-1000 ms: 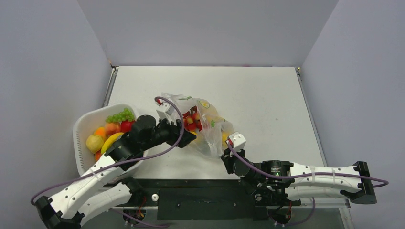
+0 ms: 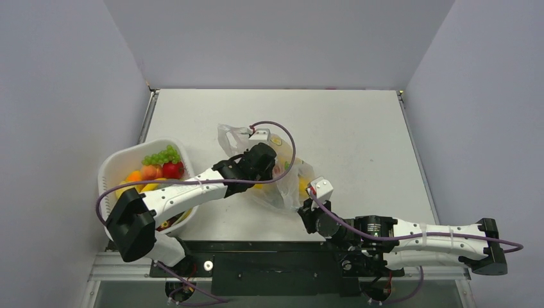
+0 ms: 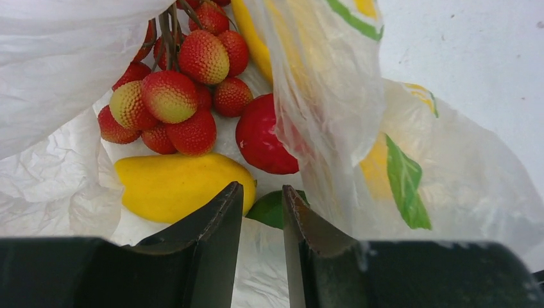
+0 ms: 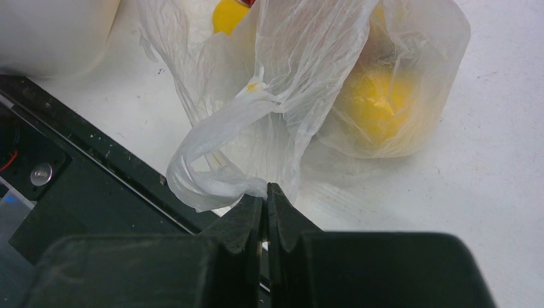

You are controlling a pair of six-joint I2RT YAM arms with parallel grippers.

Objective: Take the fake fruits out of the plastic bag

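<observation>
In the left wrist view my left gripper is over the open plastic bag (image 3: 327, 128), its fingertips a little apart; whether it grips anything is unclear. Below and around it lie lychees (image 3: 192, 128), a yellow mango (image 3: 173, 186), a red fruit (image 3: 263, 138) and a green item (image 3: 266, 208). In the top view the left arm hides much of the bag. My right gripper is shut on a thin twist of bag at its near end; another yellow fruit (image 4: 378, 102) shows through the plastic.
A white basket (image 2: 106, 183) of fruit stands at the left of the table, beside the left arm. The table (image 2: 346, 135) is clear at the back and right. Its dark front edge runs just below the bag and right gripper.
My left gripper has moved right and toward the back, from beside the basket to over the bag, covering the lychees in the top view. The right arm has stayed put.
</observation>
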